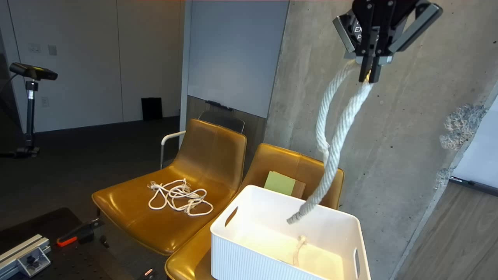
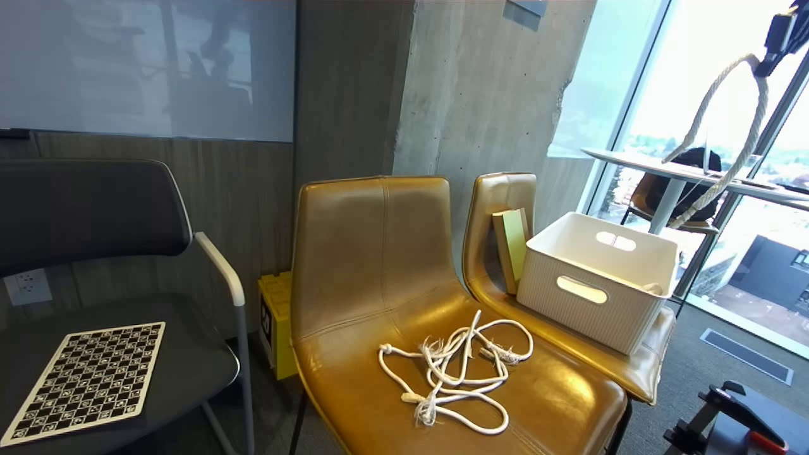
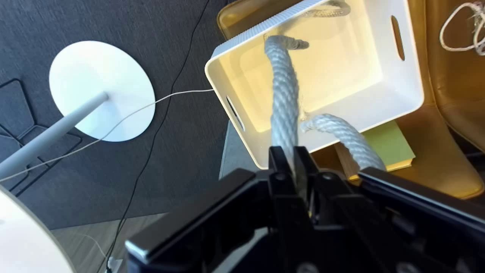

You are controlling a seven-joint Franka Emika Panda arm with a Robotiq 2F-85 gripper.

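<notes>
My gripper is high up in exterior view 1, shut on a thick white rope. Two lengths of that rope hang from the fingers, one reaching lower than the other. In the wrist view the held rope runs away from between the fingertips, with the open white bin beyond it. A short piece of rope lies inside the bin. Over on the left tan chair sits a loose tangle of thinner white cord. At the right edge of exterior view 2, the gripper is partly cut off.
The bin stands on the right tan chair, in front of a green book against the backrest. A concrete pillar rises behind. A round white table is near the window.
</notes>
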